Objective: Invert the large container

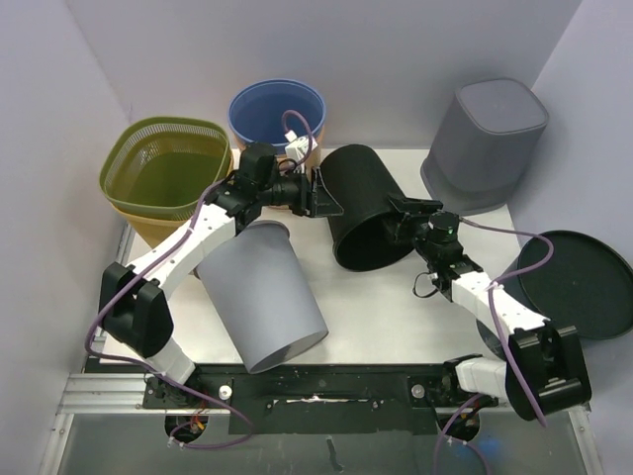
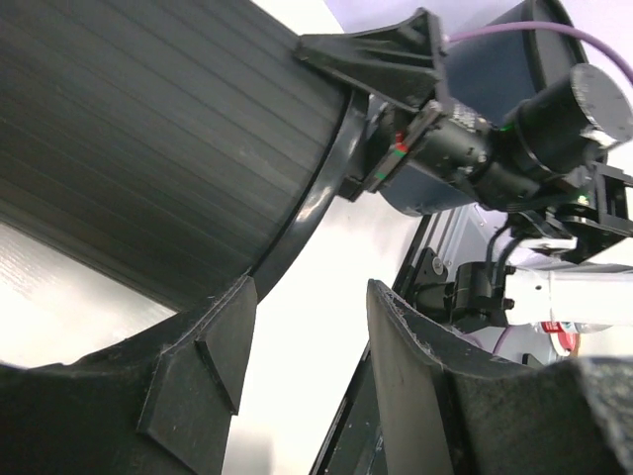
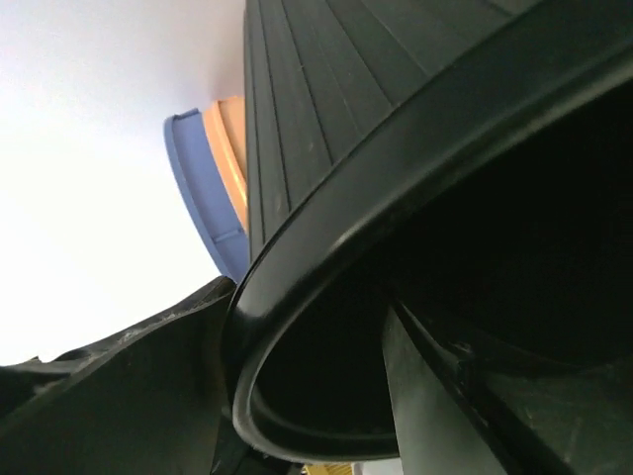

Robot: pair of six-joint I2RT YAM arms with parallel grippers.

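A large black ribbed container [image 1: 361, 188] lies on its side at the middle back, open end toward the front. My right gripper [image 1: 401, 220] is at its rim; in the right wrist view one finger [image 3: 129, 386] is outside the rim and the other inside, fingers apart. My left gripper [image 1: 322, 203] hangs just left of the container; in the left wrist view its fingers stand apart with nothing between them, near the black rim [image 2: 302, 218].
A grey container [image 1: 257, 297] lies on its side at front left. Stacked green [image 1: 148, 203] and blue [image 1: 277, 129] bins stand behind, a grey bin [image 1: 485, 139] back right, a dark container [image 1: 584, 287] right. The front middle is clear.
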